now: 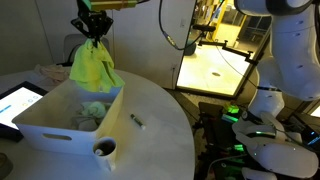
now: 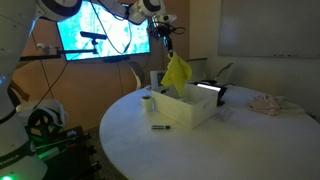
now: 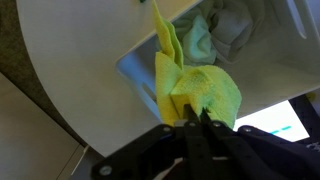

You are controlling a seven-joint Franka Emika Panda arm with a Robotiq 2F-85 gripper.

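Note:
A yellow-green cloth (image 1: 93,68) hangs from my gripper (image 1: 96,40), which is shut on its upper end. In exterior view 1 the cloth is over the back right part of the white box (image 1: 58,137), its lower end near the rim. The other exterior view shows the cloth (image 2: 177,72) against the same box (image 2: 190,112). Seen from the wrist, the cloth (image 3: 205,90) hangs below the fingertips, with part of the box's inside behind it. Inside the box lie a pale green cloth (image 3: 197,42) and a greyish cloth (image 3: 230,27).
A white mug (image 1: 105,152) stands in front of the box, and a dark marker-like object (image 1: 138,121) lies to its right. A lit screen (image 1: 14,108) is left of the box. Pinkish cloth (image 2: 268,104) lies farther along the table. The table's front area is clear.

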